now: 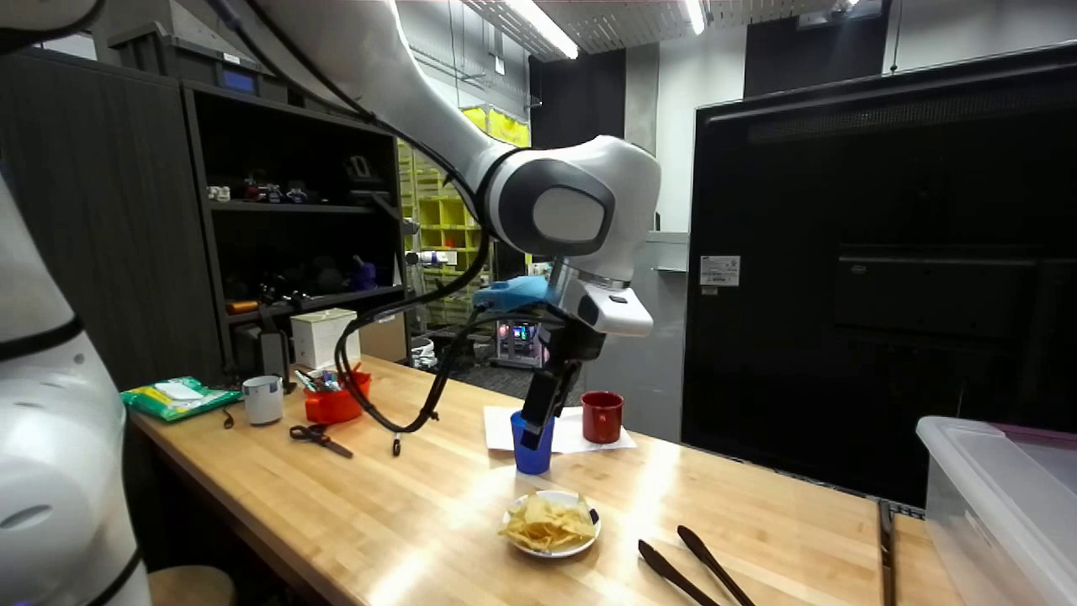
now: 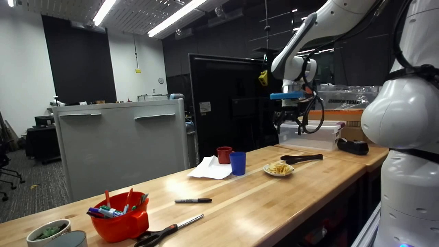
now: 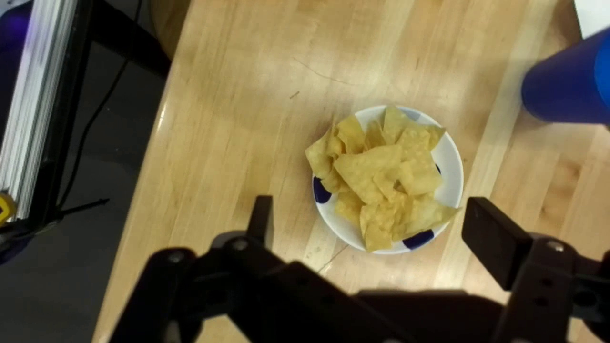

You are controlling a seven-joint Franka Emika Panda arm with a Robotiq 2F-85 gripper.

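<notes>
My gripper is open and empty, its two fingers wide apart. In the wrist view they stand to either side of a plate (image 3: 341, 228) with blue marks, heaped with yellow tortilla chips (image 3: 371, 171). In exterior view 2 the gripper (image 2: 289, 122) hangs well above the table. There the plate (image 2: 271, 173) rests on the wood below it. A blue cup (image 2: 238, 164) stands upright close to the plate, with a red mug (image 2: 224, 155) behind it by a white paper (image 2: 209, 169). From exterior view 1, the dark gripper (image 1: 545, 409) partly covers the blue cup (image 1: 531, 458).
Dark tongs (image 1: 697, 566) lie beside the plate. A clear bin (image 1: 994, 505) stands at the right end. Along the table are a marker (image 2: 193, 200), scissors (image 2: 164, 233) and a red pen container (image 2: 119, 224). Bare wood lies between the marker and the plate.
</notes>
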